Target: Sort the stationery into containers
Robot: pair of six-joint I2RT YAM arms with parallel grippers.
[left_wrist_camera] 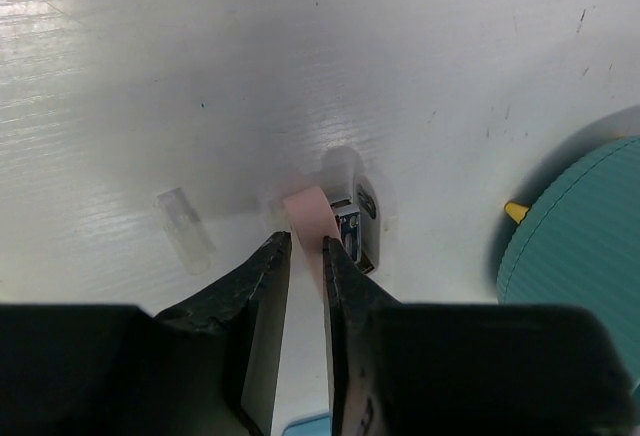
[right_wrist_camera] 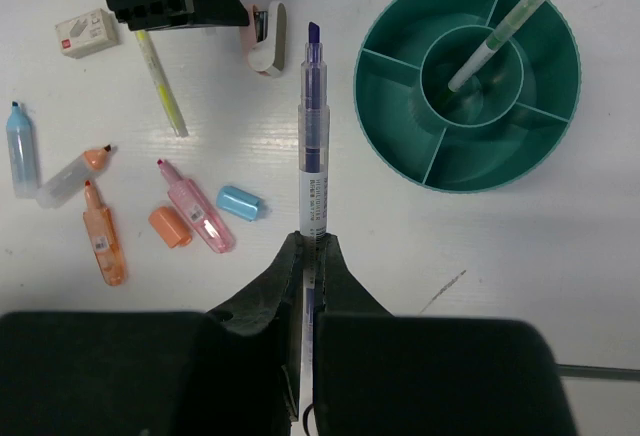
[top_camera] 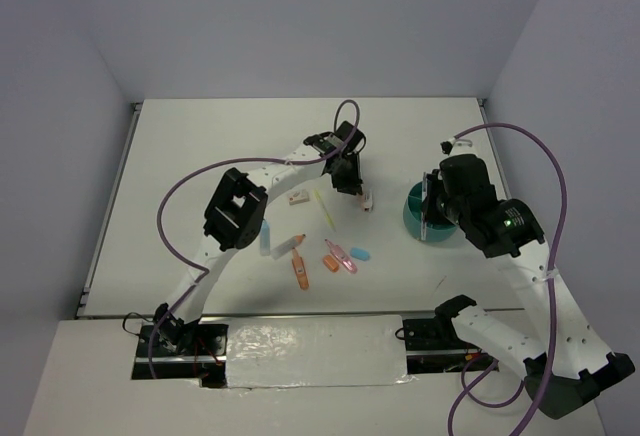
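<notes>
A pink-and-white item with a metal part, perhaps a small stapler, lies on the table by my left gripper. That gripper is part open, a narrow gap between its fingers; the right finger overlaps the pink side, and whether they touch is unclear. My right gripper is shut on a purple-tipped pen, held by its white barrel. Left of the green divided container, the pen is apart from it in the right wrist view. A green-and-white pen leans in its central cup.
Loose on the table are a boxed eraser, yellow stick, blue marker, grey marker, orange marker, pink marker, orange cap and blue cap. The table's far left is clear.
</notes>
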